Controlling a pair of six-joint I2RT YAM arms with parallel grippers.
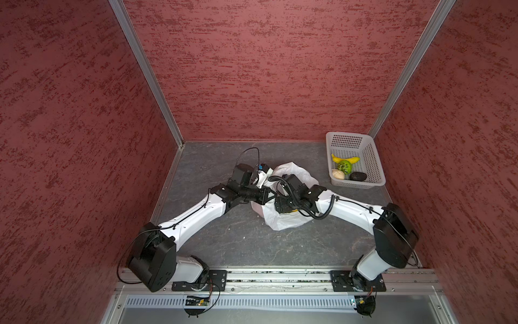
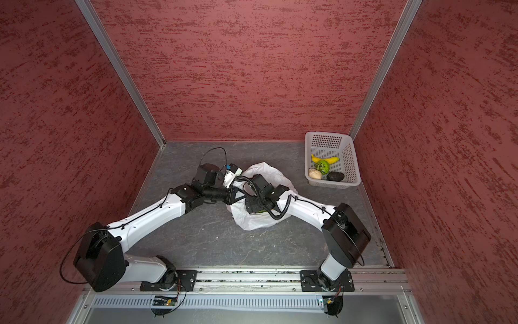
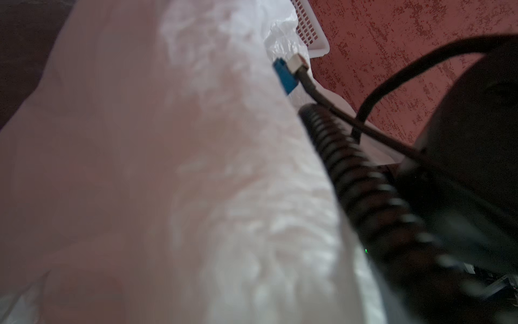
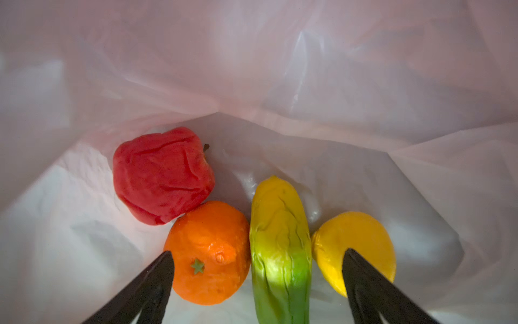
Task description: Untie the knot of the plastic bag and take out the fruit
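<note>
The white plastic bag (image 1: 286,221) lies open mid-table. My left gripper (image 1: 265,195) is shut at its left rim; bag film fills much of the left wrist view, and whether film is between the fingertips is hidden. My right gripper hangs open inside the bag, above a red fruit (image 4: 162,172), an orange (image 4: 207,243), a long yellow-green fruit (image 4: 280,232) and a yellow round fruit (image 4: 350,240). The long fruit sits between its fingers in that view, not visibly gripped.
A grey basket (image 1: 372,151) at back right holds a banana (image 1: 351,159), a green fruit (image 1: 344,167), a dark oval fruit (image 1: 357,176) and a pale round one (image 1: 337,174). Bare table (image 1: 210,243) surrounds the bag on the left and front.
</note>
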